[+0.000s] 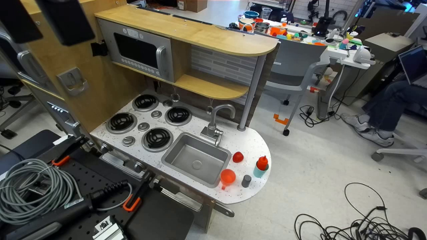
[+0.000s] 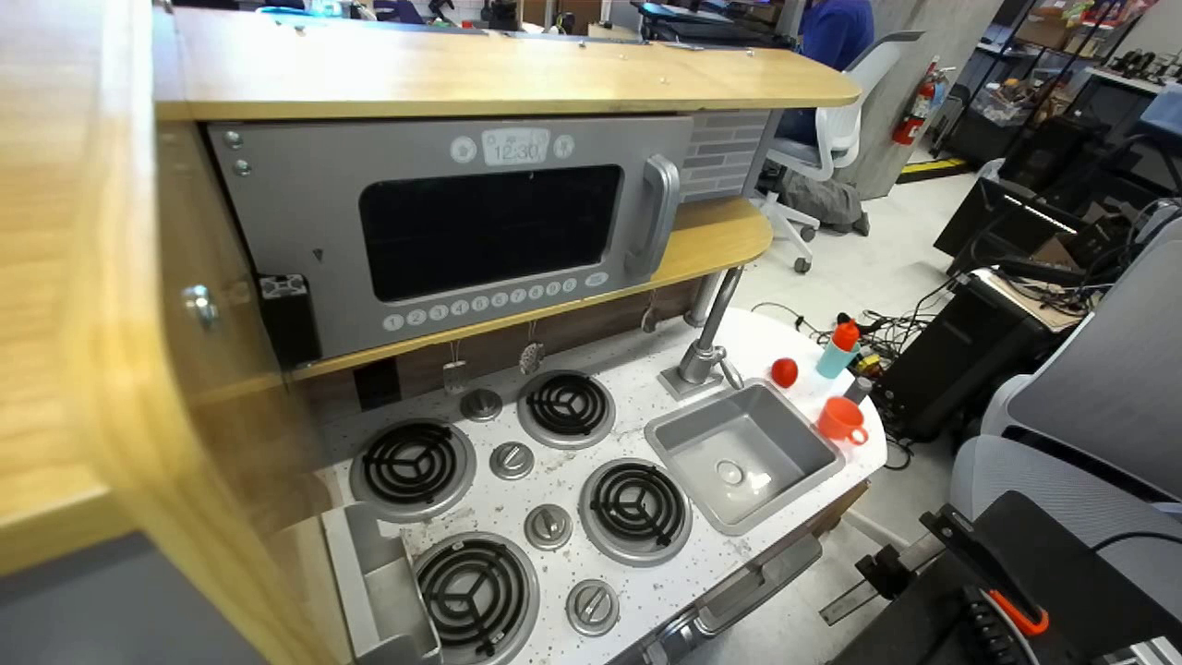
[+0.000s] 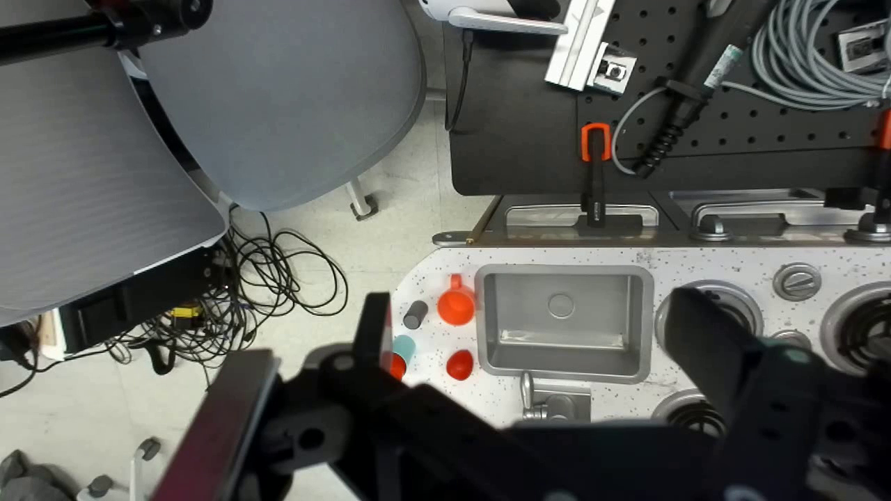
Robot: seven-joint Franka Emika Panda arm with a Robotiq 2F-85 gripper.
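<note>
My gripper is open high above the toy kitchen, its dark fingers spread wide at the bottom of the wrist view, nothing held. In exterior view 1 the fingertips poke in at the top left. On the white counter right of the sink (image 1: 196, 164) stand an orange cup (image 1: 228, 176), a small red object (image 1: 238, 156), a dark grey cylinder (image 1: 246, 181) and a teal cup (image 1: 260, 171) with a red bottle (image 1: 262, 162) in it. In exterior view 2 the red object (image 2: 784, 372) sits near the faucet side of the sink, and the sink basin (image 2: 731, 449) is empty.
A grey faucet (image 1: 218, 120) rises behind the sink. Several black-coiled burners (image 2: 638, 501) fill the counter's other side, with nothing on them. Above hangs a closed microwave (image 2: 476, 222) under a wooden shelf. A black cart (image 3: 518, 158) with cables stands along the front.
</note>
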